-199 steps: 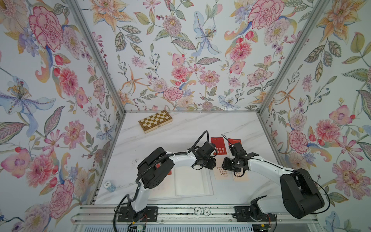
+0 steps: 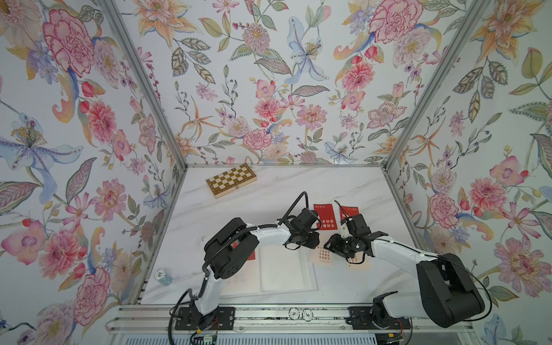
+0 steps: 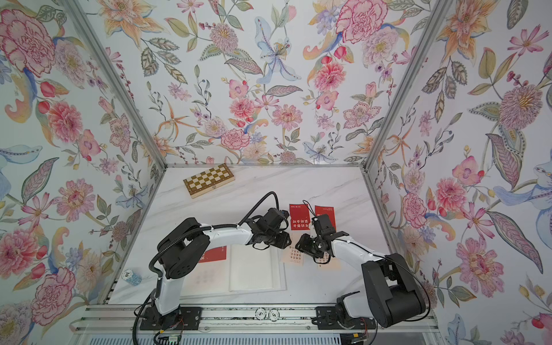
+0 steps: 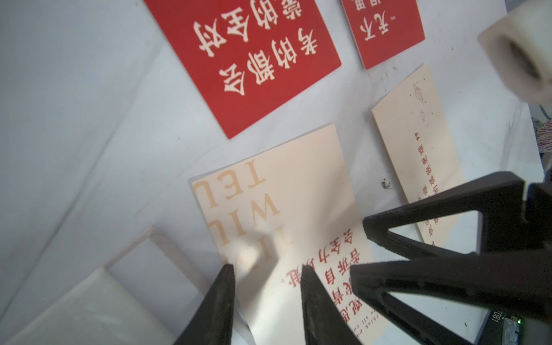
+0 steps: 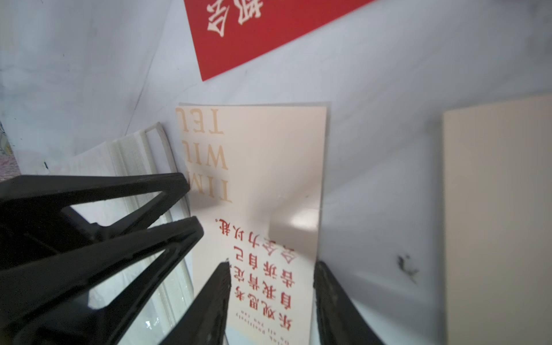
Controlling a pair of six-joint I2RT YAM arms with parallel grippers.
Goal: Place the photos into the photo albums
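Note:
A cream photo card (image 4: 287,184) with red and pale lettering lies beside the open white album (image 2: 284,270). My left gripper is at the card's album-side edge; it looks narrowed on that edge, though the contact is hard to see. My right gripper stands open over the same card, near its opposite edge. Another cream card (image 4: 419,138) lies to the right. Two red cards (image 4: 258,80) (image 4: 382,40) lie behind the cream ones. More red and cream pages (image 3: 207,270) at the album's left are partly covered by the left arm.
A wooden chessboard (image 2: 231,180) lies at the back left and a small cylindrical container (image 2: 163,276) at the front left. The back of the table is largely clear. The two grippers are close together over the cards.
My right gripper has shifted slightly left toward my left gripper and the card. My left gripper has moved slightly left.

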